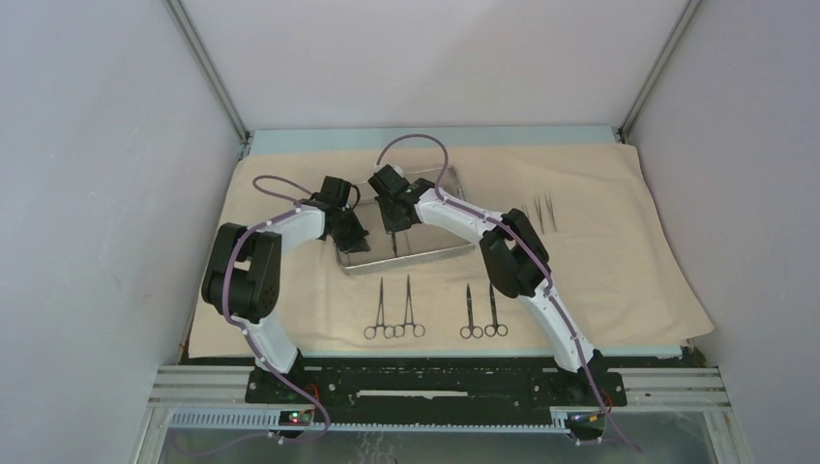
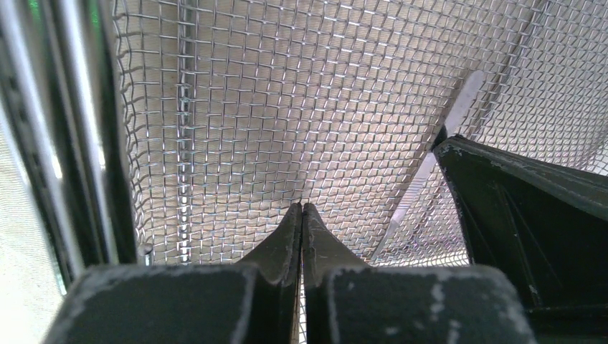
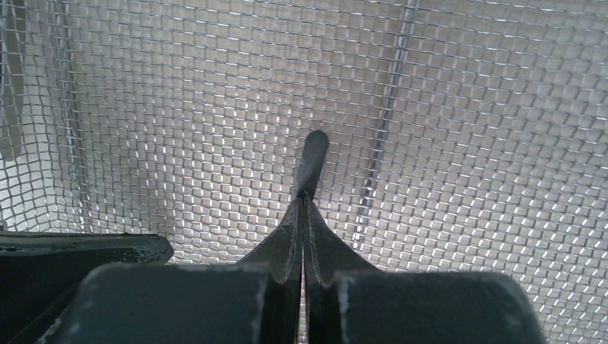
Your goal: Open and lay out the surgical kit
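The mesh instrument tray (image 1: 425, 257) stands open on the beige cloth, and both grippers are down inside it. A slim flat-handled instrument (image 2: 416, 188) lies on the mesh floor; its dark end (image 3: 312, 159) shows right at the tips of my right gripper. That gripper is shut, with nothing visible between its fingers, and whether it touches the instrument I cannot tell. My left gripper is shut and empty over bare mesh, left of the instrument. One dark finger of the right gripper covers part of the handle in the left wrist view.
Two long clamps (image 1: 408, 307) and two pairs of scissors (image 1: 470, 319) lie on the cloth in front of the tray. Several thin instruments (image 1: 551, 213) lie to its right. The cloth at far right is clear. The tray walls stand close around the grippers.
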